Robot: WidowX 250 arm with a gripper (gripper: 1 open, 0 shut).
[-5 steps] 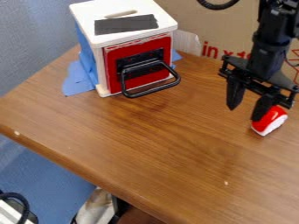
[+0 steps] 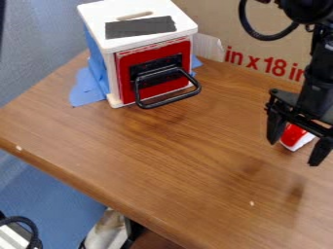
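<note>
My black gripper is at the right, open, its two fingers lowered either side of a red and white cylindrical object, partly hidden behind it; whether they touch it is unclear. At the upper left stands a white box with a red front and a black bar handle, a dark strip on its top.
The wooden table is clear in the middle and front. A blue sheet lies under the box, and cardboard stands behind. The table's left edge drops to a blue floor.
My gripper has moved right and down, from above and left of the red object to around it, now hiding more of it.
</note>
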